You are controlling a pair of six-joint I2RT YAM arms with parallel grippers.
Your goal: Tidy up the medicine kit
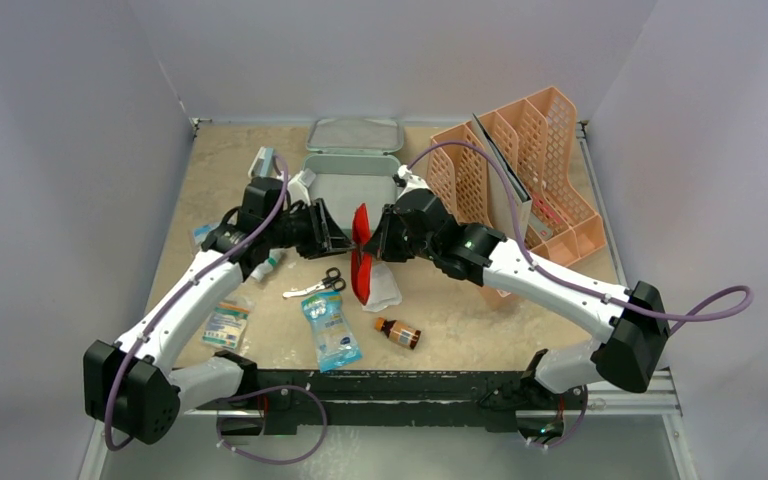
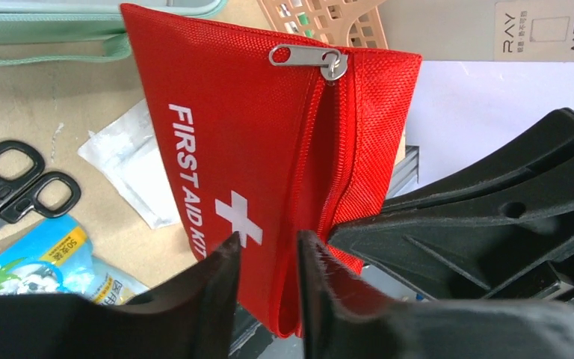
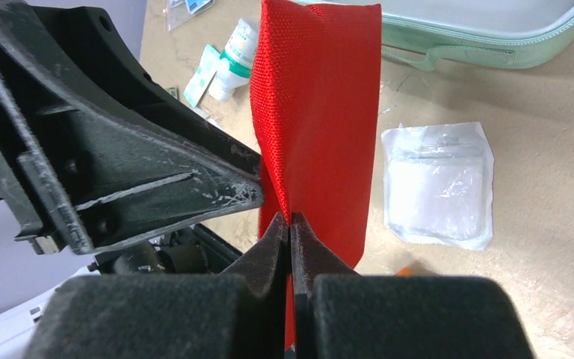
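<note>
A red first aid pouch (image 1: 361, 265) (image 2: 244, 164) hangs upright in mid-air at the table's centre, its zipper partly open along one edge. My right gripper (image 1: 381, 246) is shut on the pouch's edge. My left gripper (image 1: 344, 243) faces the pouch from the left, its fingers apart beside the opening, nothing visible between them but pouch behind. On the table below lie a white packet (image 3: 437, 183), scissors (image 2: 19, 191), a blue pack (image 1: 330, 330) and a brown bottle (image 1: 398, 333).
The grey-green case (image 1: 350, 195) lies open at the back centre. A peach rack (image 1: 560, 160) with a folder fills the back right. More packets (image 1: 224, 326) and a white bottle (image 3: 233, 60) lie at the left. The front right of the table is fairly clear.
</note>
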